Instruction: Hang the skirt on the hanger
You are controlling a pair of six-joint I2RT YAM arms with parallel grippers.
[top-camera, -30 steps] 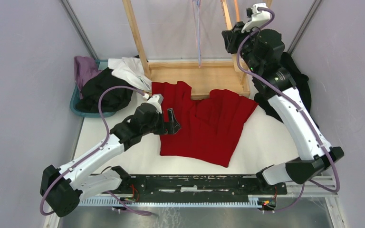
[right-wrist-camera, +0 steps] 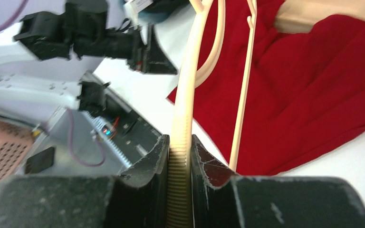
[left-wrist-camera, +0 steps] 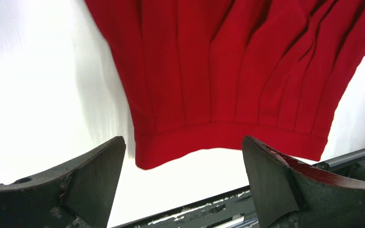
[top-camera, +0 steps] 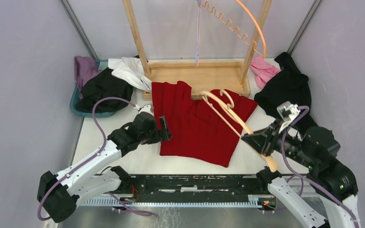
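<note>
A dark red skirt (top-camera: 195, 128) lies spread on the white table, its hem edge toward the table front in the left wrist view. My right gripper is shut on a light wooden hanger (right-wrist-camera: 185, 95), held at one end of its body. In the top view the hanger (top-camera: 235, 118) slants above the skirt's right side, its hook pointing to the back left. Over the skirt's left edge my left gripper (top-camera: 167, 128) stands open, and its fingers (left-wrist-camera: 92, 175) have nothing between them, with the skirt (left-wrist-camera: 218, 95) just ahead.
Behind the skirt stands a wooden rack (top-camera: 195, 71). A blue basket (top-camera: 76, 102) with dark, purple and white clothes sits at the back left. Black (top-camera: 285, 90) and pink (top-camera: 264, 71) garments lie at the back right. The table's left front (top-camera: 95, 142) is bare.
My right arm has come down and forward from the rack, bringing the hanger over the skirt. The left gripper has shifted slightly left. The skirt lies as before.
</note>
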